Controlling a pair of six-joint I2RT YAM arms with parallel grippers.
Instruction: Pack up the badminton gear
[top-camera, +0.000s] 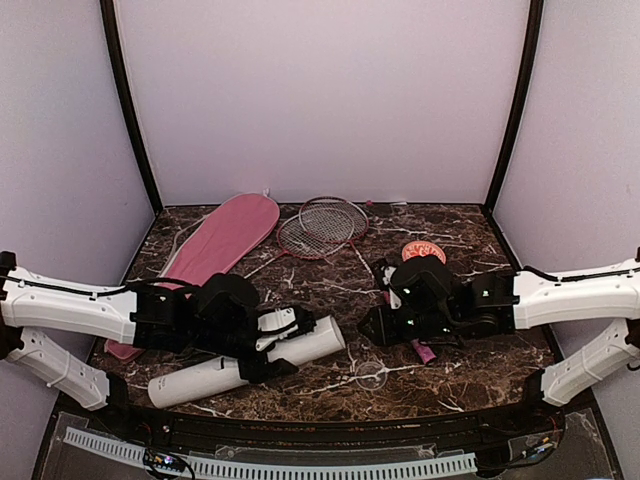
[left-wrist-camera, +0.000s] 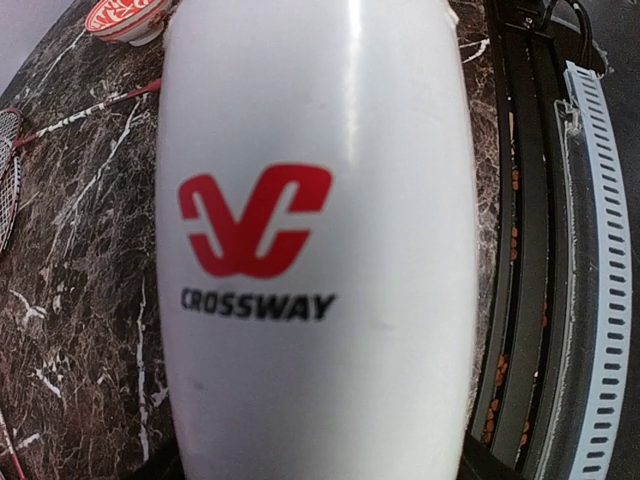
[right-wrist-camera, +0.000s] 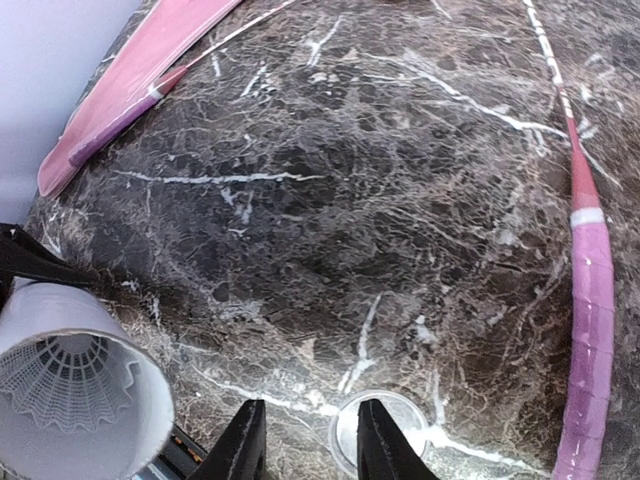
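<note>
A white CROSSWAY shuttlecock tube (left-wrist-camera: 330, 240) lies across my left gripper (top-camera: 282, 345), which is shut around it. In the top view the tube slants up to the right. Its right end is uncapped, and the right wrist view shows a netted shuttlecock skirt (right-wrist-camera: 68, 378) inside. My right gripper stands open just right of that mouth, nothing between its fingers. Below it a clear round lid (top-camera: 371, 376) is seen against the table. Two rackets (top-camera: 320, 228) lie overlapped at the back; one purple grip (right-wrist-camera: 591, 330) shows at right. The pink racket bag (top-camera: 225, 240) lies flat at left.
A red-patterned bowl (left-wrist-camera: 125, 18) holds the back right, partly behind my right arm in the top view. The dark marbled table (right-wrist-camera: 330, 230) is clear between the racket handles. A slotted white strip (top-camera: 280, 470) runs along the front, beyond the table edge.
</note>
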